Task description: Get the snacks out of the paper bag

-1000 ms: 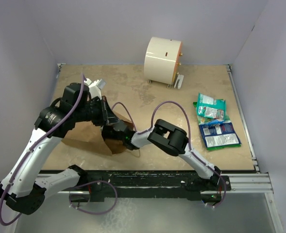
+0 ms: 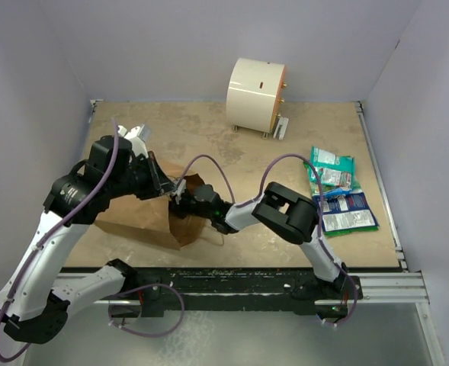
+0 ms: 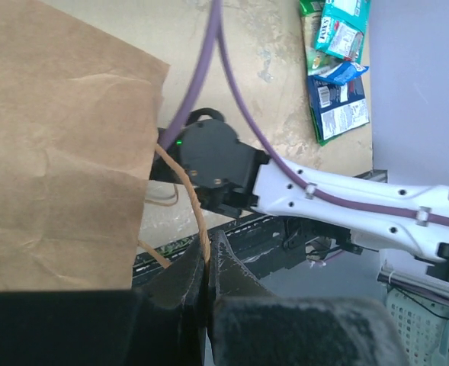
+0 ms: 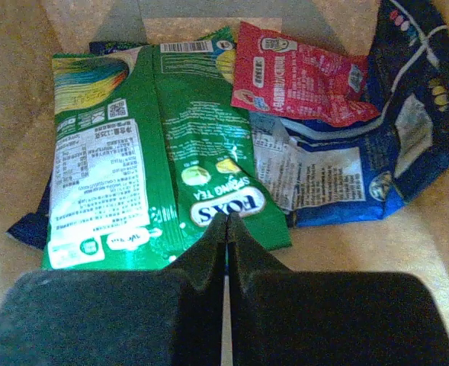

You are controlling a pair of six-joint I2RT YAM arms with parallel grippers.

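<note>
The brown paper bag (image 2: 136,221) lies on its side at the left of the table, its mouth toward the right. My left gripper is shut on the bag's twisted paper handle (image 3: 186,181). The right gripper points into the bag, shut, with nothing visible between its fingers. Past its tips lie green FOX'S snack packets (image 4: 106,175), a small red packet (image 4: 304,75) and a dark blue packet (image 4: 327,179). Outside, at the table's right, are a teal packet (image 2: 332,169) and a blue packet (image 2: 347,213).
A cream, drum-shaped object (image 2: 254,95) stands at the back of the table. Walls close off the back and both sides. Bare tabletop (image 2: 262,171) lies between the bag and the packets on the right.
My right arm has shifted to the right, its gripper still reaching into the bag's mouth. The left arm has moved slightly left. The packets on the table have not moved.
</note>
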